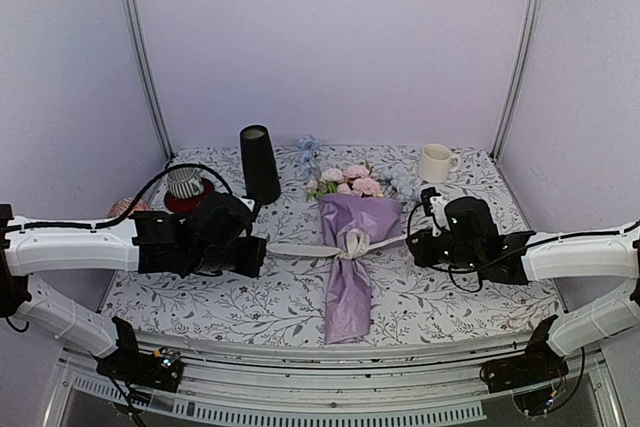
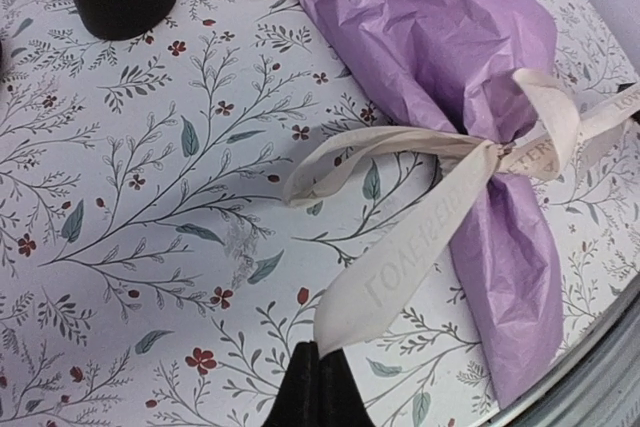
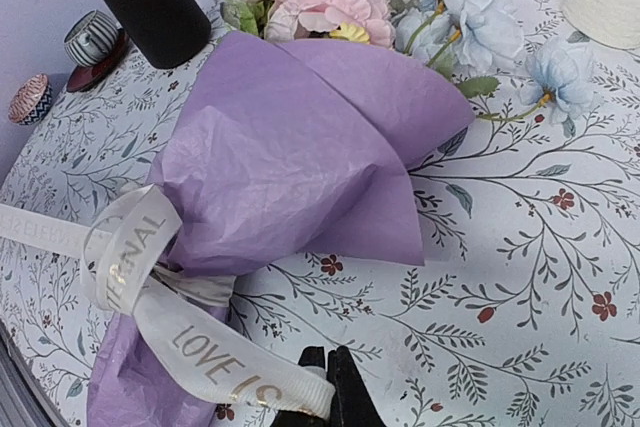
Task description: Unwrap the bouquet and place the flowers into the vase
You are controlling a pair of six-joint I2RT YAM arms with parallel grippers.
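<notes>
A purple-wrapped bouquet [image 1: 348,222] lies in the middle of the table, with pink flowers [image 1: 364,186] and pale blue flowers [image 3: 478,12] at its far end. Cream ribbon [image 2: 420,242] is knotted around its waist, and both tails are stretched out sideways. My left gripper is shut on the end of one tail. On the opposite side my right gripper is shut on the other tail, lettered "LOVE IS". A tall black vase [image 1: 260,165] stands upright behind and left of the bouquet.
A white mug [image 1: 436,163] stands at the back right. At the back left are a striped cup [image 1: 185,182] on a dark red saucer [image 1: 190,199] and a patterned bowl [image 3: 29,99]. Floral table surface is clear on both sides of the bouquet.
</notes>
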